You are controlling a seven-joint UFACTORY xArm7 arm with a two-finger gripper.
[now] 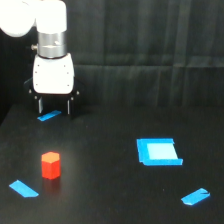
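A red-orange cube point(51, 165) sits on the dark table at the left. To the right lies a white square point(160, 151) edged with blue tape. My white gripper point(55, 104) hangs at the upper left, behind the cube and apart from it. Its two dark fingers stand well spread, and nothing shows between them.
Strips of blue tape lie on the table at the front left point(23, 188), the front right point(195, 197) and under the gripper point(49, 116). A dark curtain point(150, 80) closes off the back. Clear table stretches between the cube and the taped square.
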